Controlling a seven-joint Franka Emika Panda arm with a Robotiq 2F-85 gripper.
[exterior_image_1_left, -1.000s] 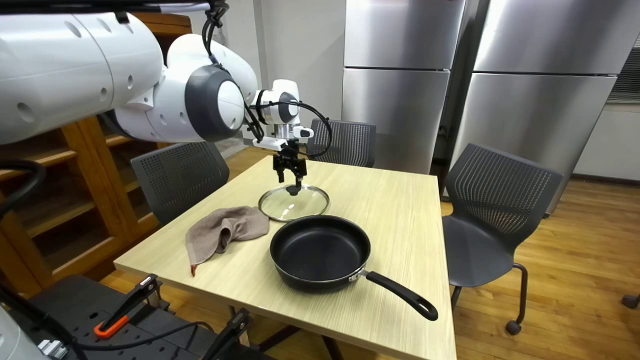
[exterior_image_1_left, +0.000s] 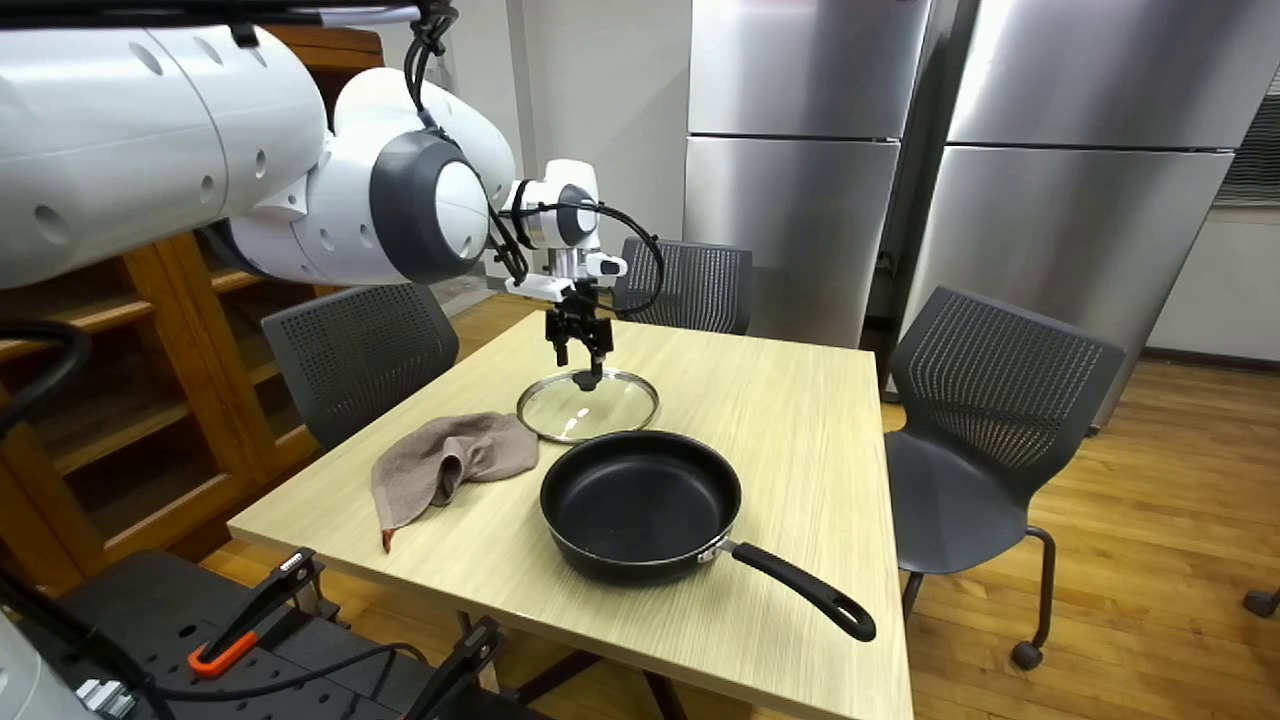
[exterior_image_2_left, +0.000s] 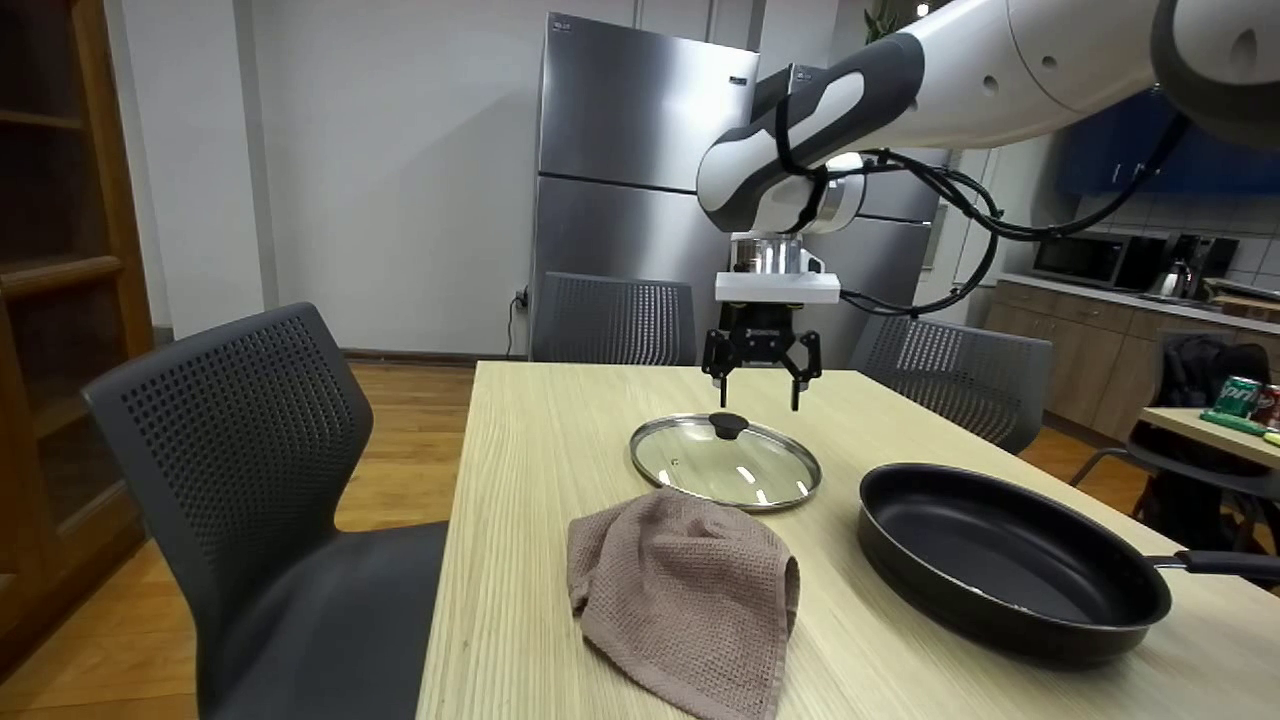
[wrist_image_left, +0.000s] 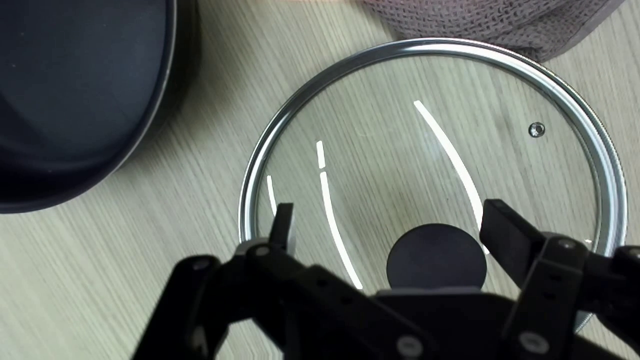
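A glass lid (exterior_image_1_left: 596, 412) with a metal rim lies flat on the table, its black knob (exterior_image_2_left: 727, 425) upward. My gripper (exterior_image_2_left: 759, 402) hangs over the lid with its fingers spread and nothing held between them. From the wrist view, the round knob (wrist_image_left: 436, 257) appears between the two fingertips, closer to the right one, below my gripper. A black frying pan (exterior_image_1_left: 642, 498) stands empty and uncovered near the lid, its handle pointing to the front right. Beside both is a crumpled brown cloth (exterior_image_2_left: 690, 588).
The light wooden table (exterior_image_1_left: 792, 420) is bare on its right side and at its far end. Dark chairs (exterior_image_1_left: 984, 420) stand around it. Clamps (exterior_image_1_left: 258, 606) sit by the near left edge.
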